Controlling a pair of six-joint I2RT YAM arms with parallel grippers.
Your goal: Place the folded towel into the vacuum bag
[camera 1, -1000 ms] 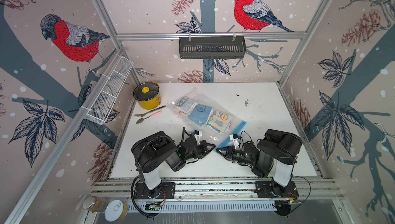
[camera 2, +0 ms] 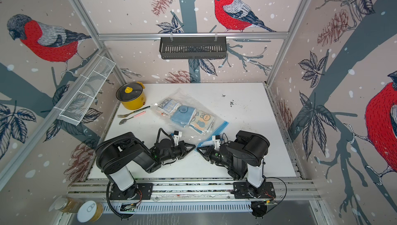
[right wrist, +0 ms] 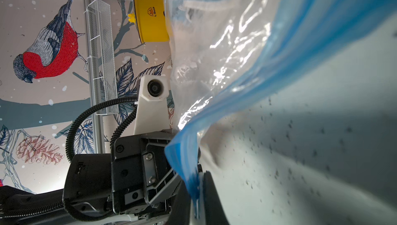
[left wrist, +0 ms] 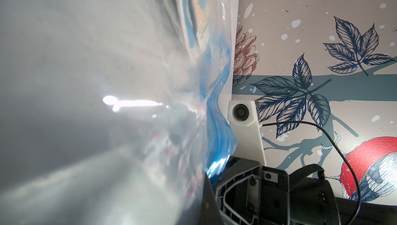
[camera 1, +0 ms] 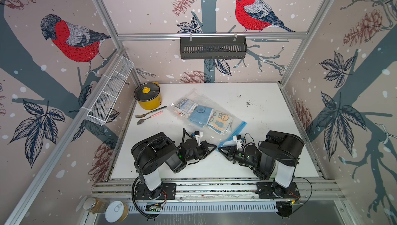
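A clear vacuum bag (camera 1: 182,105) with a blue zip lies diagonally on the table, holding several folded towels (camera 1: 200,115) in blue, white and cream. My right gripper (camera 1: 220,149) is shut on the bag's blue-edged mouth corner (right wrist: 186,154), low over the near middle of the table. My left gripper (camera 1: 213,146) is shut just left of it, at the near side of the bag; its fingertips are hidden by plastic in the left wrist view, and nothing shows clearly between them.
A yellow pot (camera 1: 147,101) stands at the back left, with a fork (camera 1: 151,111) and a spoon (camera 1: 149,117) in front. The table (camera 1: 264,101) is clear at the right. Wire racks hang on the left and back walls.
My right gripper and the held bag corner have shifted very slightly to the right. The towels and left gripper look almost unchanged.
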